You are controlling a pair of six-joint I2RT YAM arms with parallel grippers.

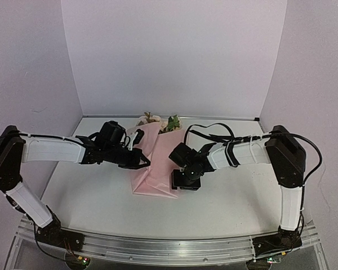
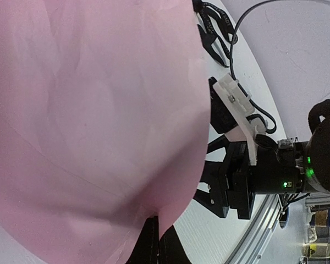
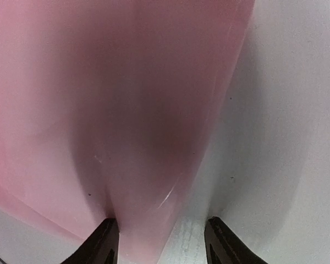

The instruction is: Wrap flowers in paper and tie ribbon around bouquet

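Observation:
Pink wrapping paper (image 1: 152,183) lies on the table, its left part lifted and folded over toward the right. Flower heads and green leaves (image 1: 173,123) show at its far end; the stems are hidden. My left gripper is shut on the paper's edge, holding it up. Over the right side of the sheet, my right gripper points down, open. Below its left finger (image 3: 107,239) lies pink paper, while its right finger (image 3: 220,242) is over bare white table; nothing is clasped between them.
Black ribbon-like loops (image 2: 214,30) lie beyond the paper in the left wrist view. A cable (image 1: 214,126) arches over the right arm. The white table (image 1: 231,205) is clear at the front and right.

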